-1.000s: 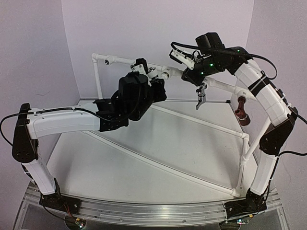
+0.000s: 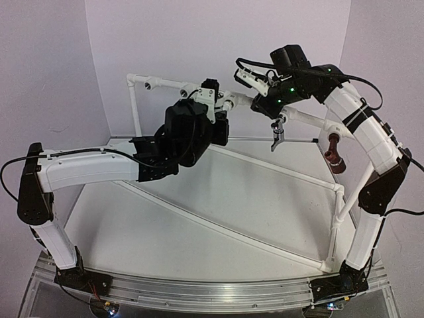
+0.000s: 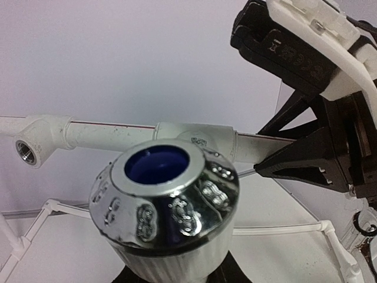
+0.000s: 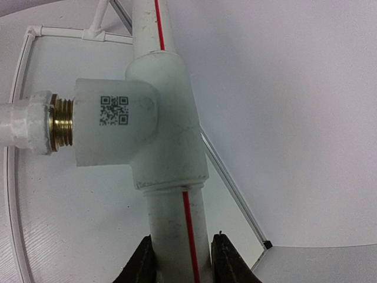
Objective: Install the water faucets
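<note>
A faucet with an embossed chrome cap (image 3: 153, 206) and a ribbed pale body fills the lower middle of the left wrist view. My left gripper (image 2: 220, 114) is shut on it, finger tips (image 3: 227, 271) just showing below. In the right wrist view, brass threads (image 4: 61, 122) show between a white collar (image 4: 38, 122) and the mouth of a white tee (image 4: 103, 147); part of the thread may be inside, its depth hidden. My right gripper is shut on the white pipe (image 4: 168, 224) beside that tee, a finger on each side.
An empty threaded outlet (image 3: 26, 152) faces out farther left on the pipe. To the right hang a chrome tap (image 2: 277, 136) and a dark red fitting (image 2: 334, 159). Lower white pipes (image 2: 225, 225) cross the panel, with clear room below the arms.
My left gripper has turned about its wrist, its white upper part swinging right and more upright. The faucet's bright cap shows less from above. The right arm has stayed still.
</note>
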